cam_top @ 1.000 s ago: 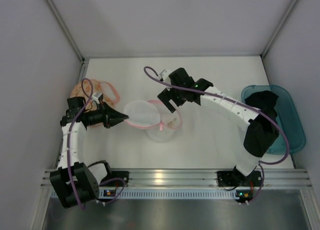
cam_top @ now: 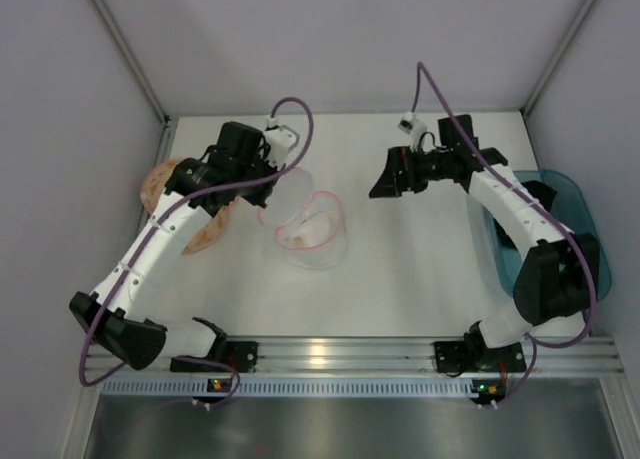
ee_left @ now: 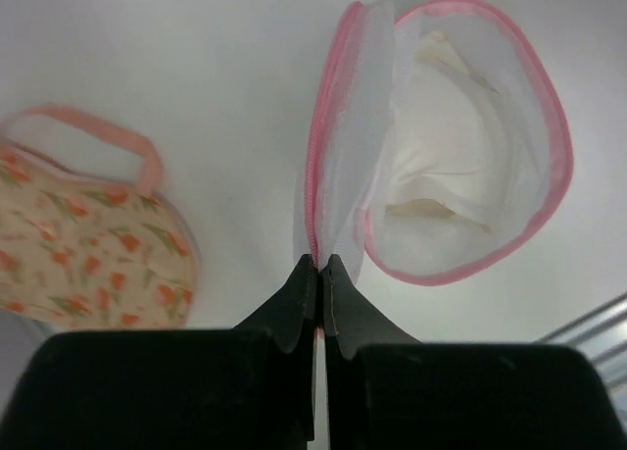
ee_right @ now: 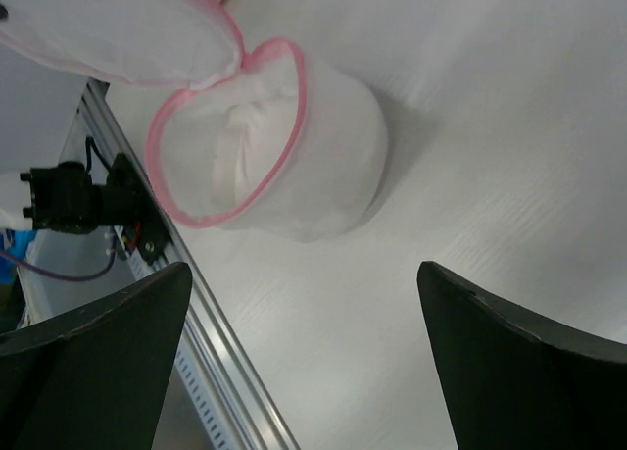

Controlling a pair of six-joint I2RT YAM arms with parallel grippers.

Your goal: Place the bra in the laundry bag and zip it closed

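Note:
The white mesh laundry bag (cam_top: 315, 244) with pink rim stands open on the table, white fabric (ee_left: 446, 146) lying inside. Its lid (ee_left: 348, 126) is raised, pinched at the pink edge by my left gripper, which is shut on it above the bag's left side. In the right wrist view the bag (ee_right: 333, 166) sits beyond my right gripper, which is open and empty, held to the bag's right in the top view (cam_top: 398, 179).
A peach floral bag (ee_left: 88, 254) with a strap lies at the left. A teal bin (cam_top: 570, 219) with dark cloth is at the right edge. The table's middle right is clear.
My left gripper has swung rightward over the bag, bringing the lid upright. My right gripper has withdrawn to the right, away from the bag.

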